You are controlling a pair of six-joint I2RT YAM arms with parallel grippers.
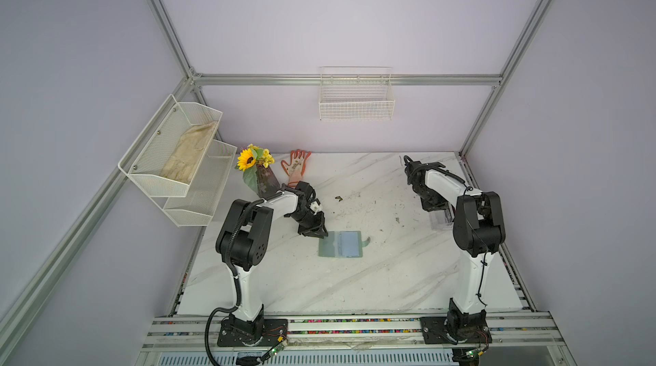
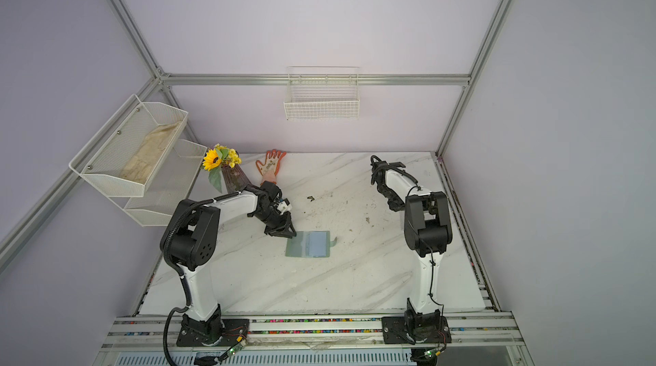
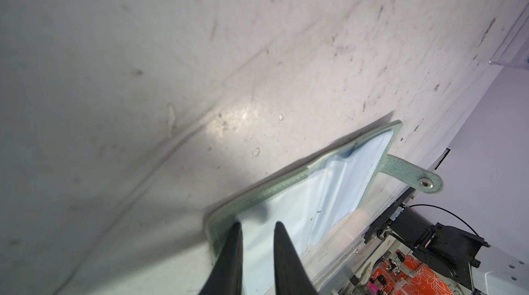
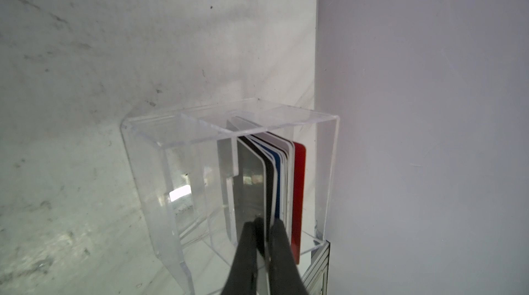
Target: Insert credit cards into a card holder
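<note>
A pale green card holder (image 1: 328, 246) lies open on the table with clear sleeves and a snap tab. My left gripper is over its back left corner, fingers part open with nothing seen gripped. At the table's right, a clear acrylic box (image 4: 143, 157) holds several upright cards, red, blue, black and grey (image 4: 297, 184). My right gripper is at the box, its fingers closed at the edge of the cards; whether a card is between them is unclear.
A flower vase (image 1: 265, 178) and an orange-and-white glove (image 1: 296, 164) sit at the back left. Mesh baskets (image 1: 177, 188) hang on the left wall. The middle of the marble table (image 1: 369, 277) is clear apart from the card holder and small dark marks.
</note>
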